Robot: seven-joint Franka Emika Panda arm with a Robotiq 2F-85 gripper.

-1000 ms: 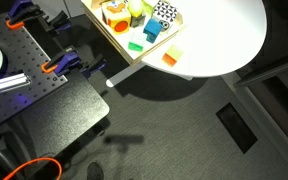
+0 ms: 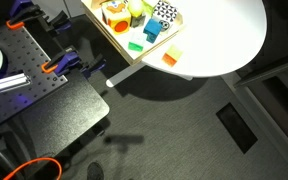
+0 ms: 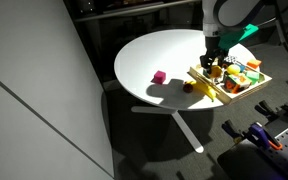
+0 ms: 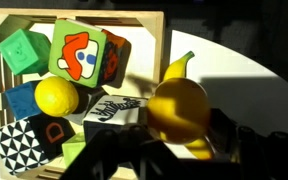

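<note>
In the wrist view a round orange fruit (image 4: 177, 108) sits between the dark fingers of my gripper, which is shut on it. The wrist view has it close to the side of a wooden tray (image 4: 160, 45), partly covering a yellow banana (image 4: 179, 67). In exterior view 2 my gripper (image 3: 210, 62) is over the tray's left part. Inside the tray are a mushroom-picture block (image 4: 77, 55), a yellow ball (image 4: 56, 97), a green block (image 4: 24, 51), a blue block (image 4: 22, 100) and a black-and-white patterned block (image 4: 22, 143). The fingertips are too dark to see clearly.
On the white round table (image 3: 144, 55), a pink block (image 3: 159, 77) and a dark red round fruit (image 3: 188, 87) lie left of the tray. An orange block (image 2: 172, 56) is outside the tray in exterior view 1. Much of the tabletop is bare.
</note>
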